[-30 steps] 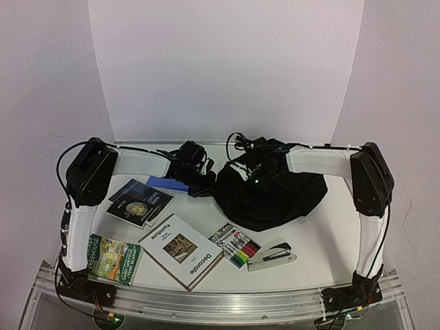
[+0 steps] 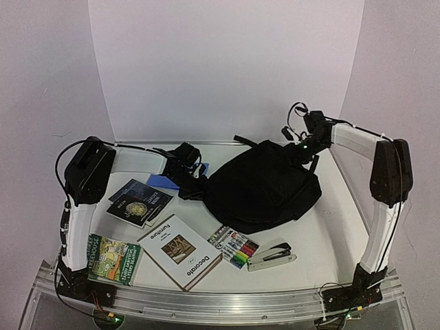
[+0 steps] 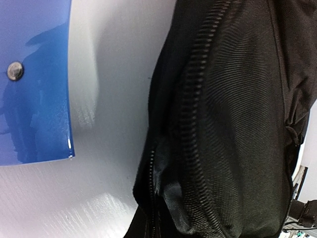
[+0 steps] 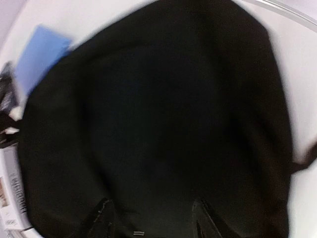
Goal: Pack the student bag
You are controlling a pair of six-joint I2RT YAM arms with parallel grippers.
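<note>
The black bag (image 2: 258, 189) lies at the right of the table, its left end by my left gripper (image 2: 200, 194). In the left wrist view the left fingers (image 3: 134, 229) are shut on the bag's zippered edge (image 3: 152, 171). My right gripper (image 2: 294, 158) is over the bag's upper right part; in the right wrist view its fingers (image 4: 104, 220) stand apart over black cloth, nothing seen between them. A blue folder (image 3: 34, 99) lies left of the bag. In front are a Furniture Decorate book (image 2: 180, 251), a marker set (image 2: 234, 246) and a stapler (image 2: 271, 257).
Dark books (image 2: 139, 203) lie below the left arm, and a green book (image 2: 113, 260) sits at the front left corner. Bare table (image 2: 326, 240) shows at the front right. A bag strap (image 2: 314, 163) sticks out at the right.
My right gripper left the bag's left part for a spot over its upper right. The left gripper and bag shifted slightly left.
</note>
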